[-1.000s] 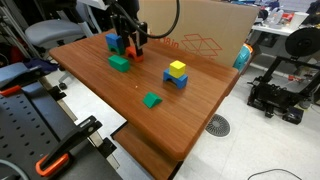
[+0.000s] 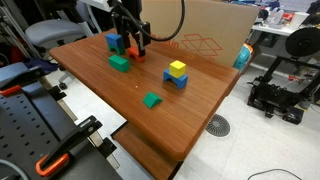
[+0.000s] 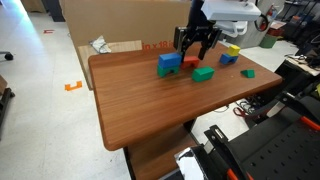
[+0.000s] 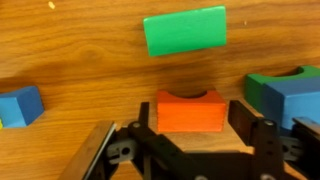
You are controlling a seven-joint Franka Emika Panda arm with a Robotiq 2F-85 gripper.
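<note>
A red block (image 4: 190, 113) lies on the wooden table, centred below my gripper in the wrist view. Its top edge has a shallow notch. The gripper's fingers stand apart on either side of the block, with narrow gaps still showing, so the fingers are open around it. In exterior view 2 the gripper (image 3: 193, 52) points down at the red block (image 3: 191, 62), partly hidden by the fingers. From exterior view 1 the same red block (image 2: 136, 52) is also partly covered.
Close beside the gripper, a blue block (image 3: 171, 60) rests on a green one (image 3: 167, 71). A green block (image 4: 186, 31) lies near the red one. Farther off are a yellow block (image 2: 177, 69) on a blue piece (image 2: 174, 82) and a green triangle (image 2: 152, 100). One end of the table is clear.
</note>
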